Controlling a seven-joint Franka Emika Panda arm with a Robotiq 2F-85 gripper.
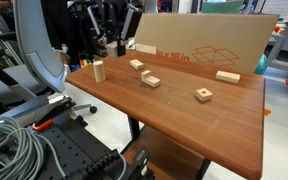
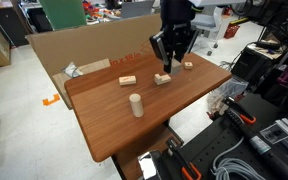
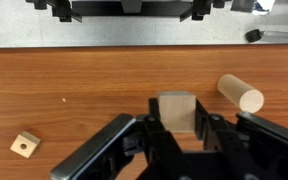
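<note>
In the wrist view my gripper is shut on a pale wooden piece [image 3: 177,112], whose squarish end faces the camera; its full shape is hidden. A pale wooden cylinder [image 3: 240,93] stands on the table to the right of it in that view. The same kind of cylinder [image 1: 99,71] stands upright near the table's left end in exterior view 1. There, the gripper [image 1: 114,43] is raised above the tabletop at the far left side, clear of the cylinder.
On the wooden table [image 1: 219,125] lie several pale blocks, among them a two-part block [image 1: 150,81], a square one [image 1: 203,94] and a flat one [image 1: 227,76]. A large cardboard panel [image 1: 209,40] stands along the back. The right front of the table is clear.
</note>
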